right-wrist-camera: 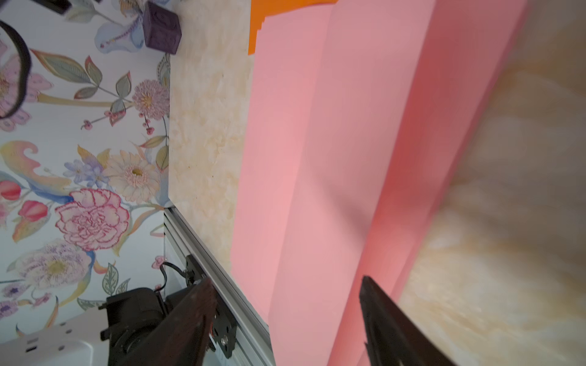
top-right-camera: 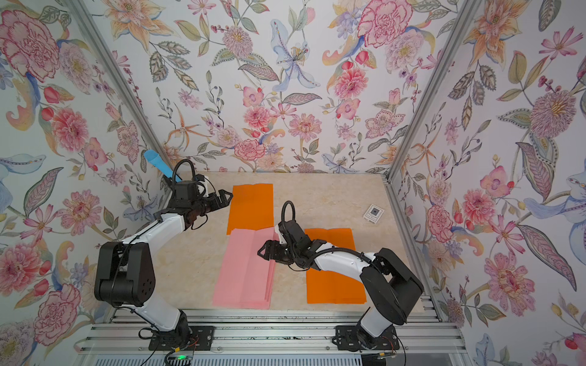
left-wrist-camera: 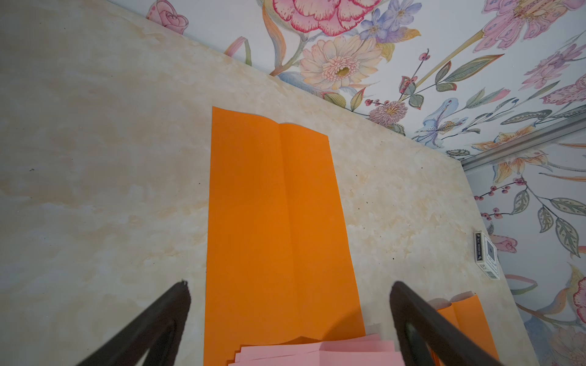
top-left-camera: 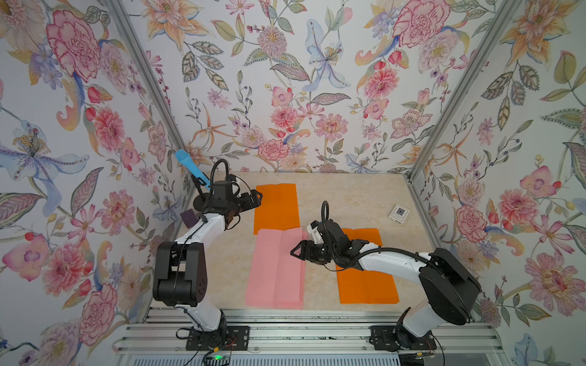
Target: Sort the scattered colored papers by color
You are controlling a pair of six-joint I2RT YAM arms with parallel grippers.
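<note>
A pink paper stack (top-left-camera: 263,274) lies front centre, its sheets loosely layered, partly over the lower end of an orange sheet (top-left-camera: 276,204) at back left. A second orange stack (top-left-camera: 366,286) lies front right, partly behind my right arm. My left gripper (top-left-camera: 252,198) is open, raised near the back orange sheet, nothing between its fingers; the left wrist view (left-wrist-camera: 285,311) looks down on that sheet. My right gripper hangs over the right edge of the pink stack with its fingers apart and nothing held.
A small white box (top-left-camera: 399,213) sits at back right, and a dark purple cube (right-wrist-camera: 160,30) at the left edge, near a blue object (top-left-camera: 186,159). The back centre and left front of the table are bare.
</note>
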